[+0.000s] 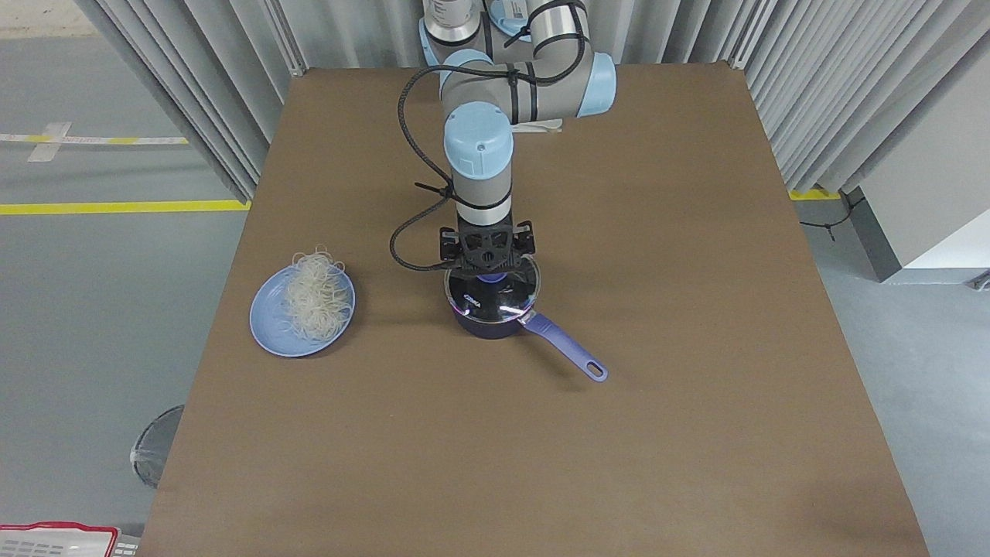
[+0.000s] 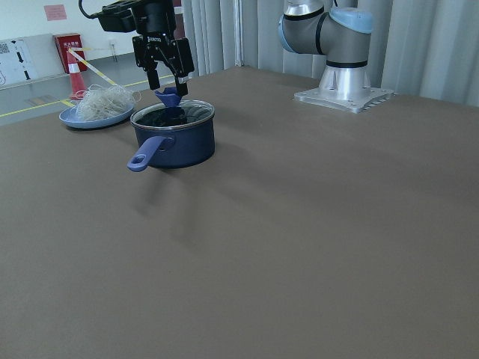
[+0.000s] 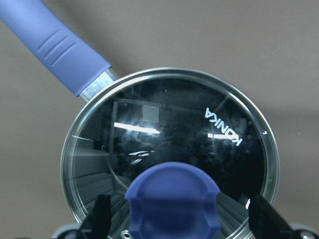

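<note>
A dark blue saucepan [image 1: 483, 325] with a glass lid [image 3: 164, 114] stands on the table, its long blue handle [image 1: 571, 348] reaching toward the front right. My gripper [image 2: 166, 81] is open, directly over the lid's blue knob [image 3: 172, 204], with a dark finger at each side of the knob in the wrist view. From these frames I cannot tell whether the fingers touch it. In the front view the gripper's body hides most of the knob.
A light blue plate [image 1: 271, 325] with white noodles [image 1: 315, 297] lies left of the saucepan. The brown table [image 1: 696, 418] is otherwise clear at the front and right. The arm's base stands at the back.
</note>
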